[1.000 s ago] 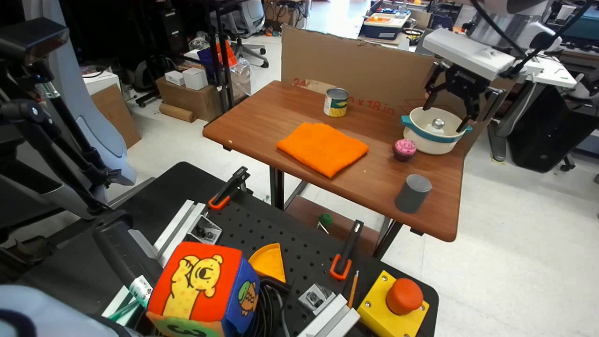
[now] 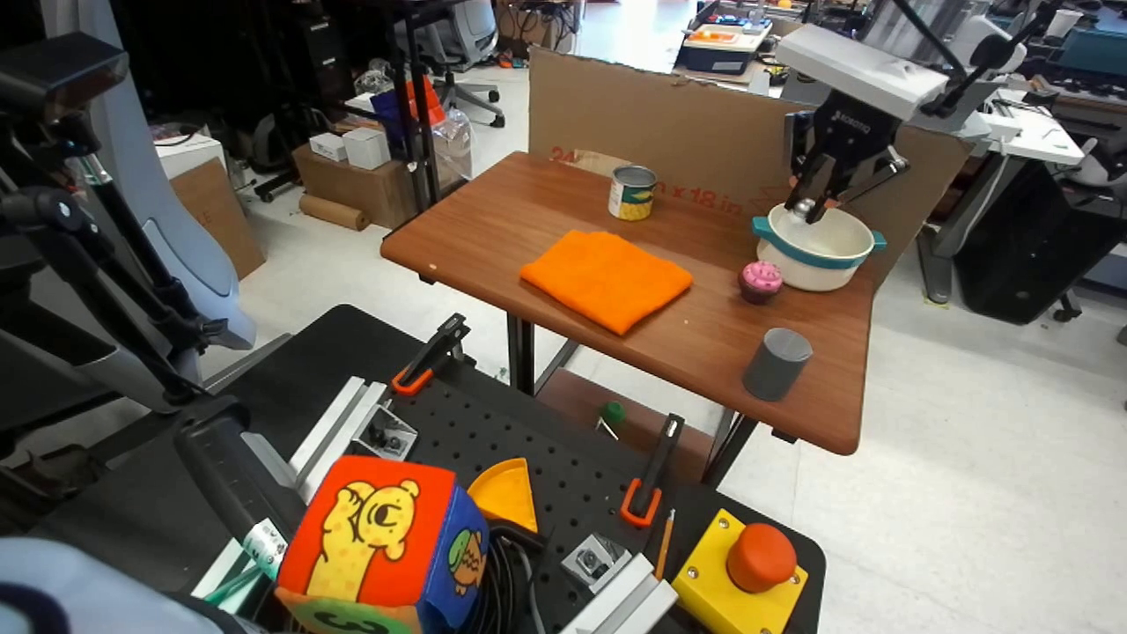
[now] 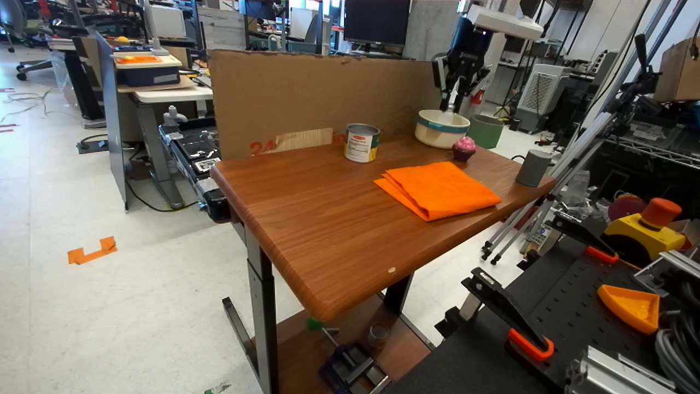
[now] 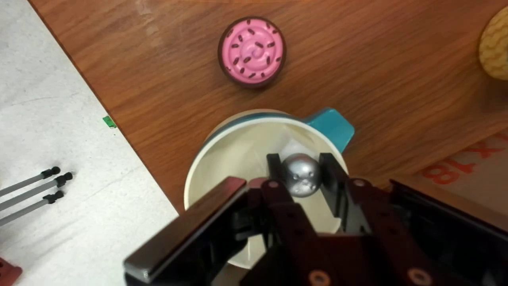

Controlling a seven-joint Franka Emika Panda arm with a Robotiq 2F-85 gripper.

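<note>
A shaker with a silver domed top [image 4: 302, 172] and a clear or whitish body sits between the two fingers of my gripper, which is shut on it. Around it is the cream pot with a teal band [image 2: 811, 266], at the table's far right corner. In exterior view 1 the silver top shows near the pot's back-left rim; the pot wall hides the lower body there. Exterior view 2 shows my gripper [image 3: 449, 106] pointing down at the pot [image 3: 436, 134]. Whether the shaker's base touches the pot floor, I cannot tell.
Close to the pot stands a pink-topped cupcake [image 2: 761, 280]. A grey cylinder [image 2: 777, 364], a folded orange cloth [image 2: 607, 280] and a can [image 2: 631, 194] also occupy the table. Cardboard [image 3: 295, 92] walls the back edge. The table's left part is clear.
A second ago my gripper was spread wide over the pot, the shaker standing inside. Now the fingers have closed on it, and its silver top appears higher and further left.
</note>
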